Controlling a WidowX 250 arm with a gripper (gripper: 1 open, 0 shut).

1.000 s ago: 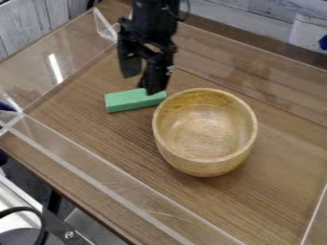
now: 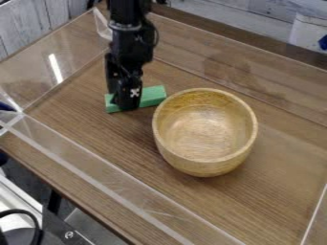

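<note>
The black gripper (image 2: 125,88) reaches down from the top of the view, its fingers open just over the left part of a green block (image 2: 152,96) lying on the wooden table. Whether the fingers touch the block is unclear. A large round tan bowl (image 2: 205,132) sits just right of the block.
The wooden table (image 2: 90,163) is clear to the left and in front. A black cable (image 2: 32,225) lies at the bottom left corner. A white object (image 2: 307,29) stands at the top right edge.
The arm has moved left and down, from above and behind the block to its left part. The block and bowl look unmoved.
</note>
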